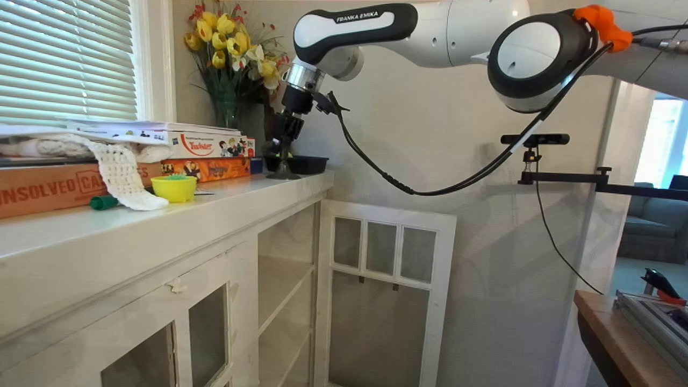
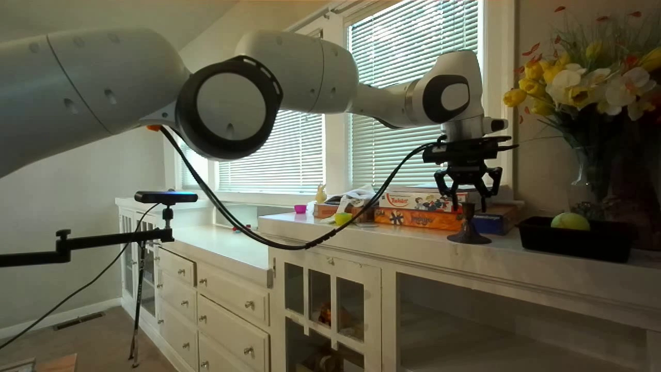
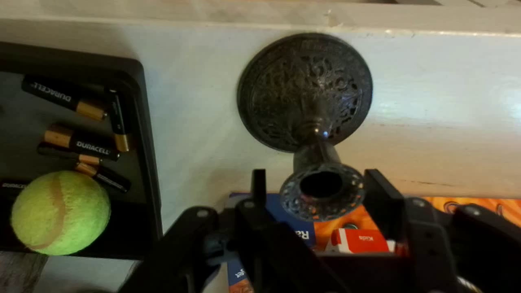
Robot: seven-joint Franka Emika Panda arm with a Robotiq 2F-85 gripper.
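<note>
A dark metal candle holder (image 2: 469, 234) stands upright on the white cabinet top (image 3: 439, 112), its round openwork base (image 3: 305, 92) near the front edge. My gripper is open around its flared top (image 3: 322, 191). One finger (image 3: 259, 181) is at the left of the cup, with a visible gap. The other finger (image 3: 383, 195) sits close to the rim on the right; whether they touch cannot be told. Seen from the side, the gripper (image 2: 470, 201) points straight down with its fingertips at the height of the cup.
A black tray (image 2: 576, 242) with a tennis ball (image 3: 61, 212) and several batteries is beside the holder. Stacked game boxes (image 1: 206, 155) lie behind it, and a flower vase (image 2: 585, 180) stands at the back. A yellow bowl (image 1: 174, 188) is farther along the top.
</note>
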